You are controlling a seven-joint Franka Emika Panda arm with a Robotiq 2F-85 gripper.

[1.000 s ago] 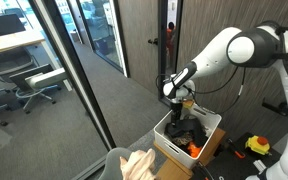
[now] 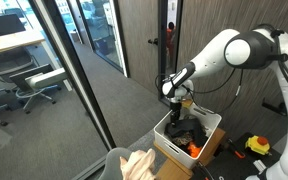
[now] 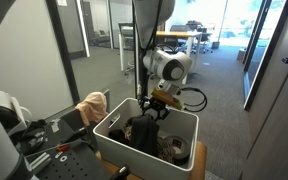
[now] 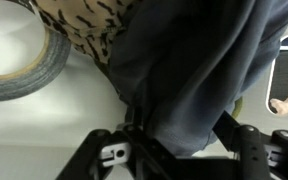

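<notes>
A dark cloth point(image 4: 189, 60) fills the middle of the wrist view and runs down between the fingers of my gripper. The fingers stand apart; whether they press on the cloth is hard to tell. In the exterior views the gripper point(image 3: 160, 108) points down at the back part of a white box point(image 3: 190, 165), just over the dark cloth point(image 3: 142, 132) heaped inside. A leopard-print cloth point(image 4: 82, 18) lies beside the dark one, near a roll of tape point(image 4: 39, 72).
The box's handle cut-out point(image 4: 285, 75) shows at the right of the wrist view. Orange things point(image 2: 194, 151) lie at the box's near end. A tan cloth point(image 2: 138, 165) lies outside the box. The box walls stand close around the gripper.
The arm and gripper have shifted very slightly over the box. The box and its contents look the same in exterior view 1.
</notes>
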